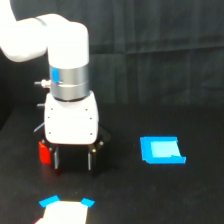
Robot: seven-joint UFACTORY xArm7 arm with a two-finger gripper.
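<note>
A small red object (pixel 45 152) stands at the left of the dark table. Its upper and right parts are partly hidden by my gripper (pixel 73 159). The gripper points down with its fingers wide apart, so it is open. Its left finger is right beside the red object, while the dark gap between the fingers shows nothing. Whether finger and object touch, I cannot tell.
To the right lies a pale square (pixel 164 149) edged with blue tape. Another pale patch (pixel 66 212) with blue tape at its corners is cut off by the bottom edge. Clear dark table lies between them.
</note>
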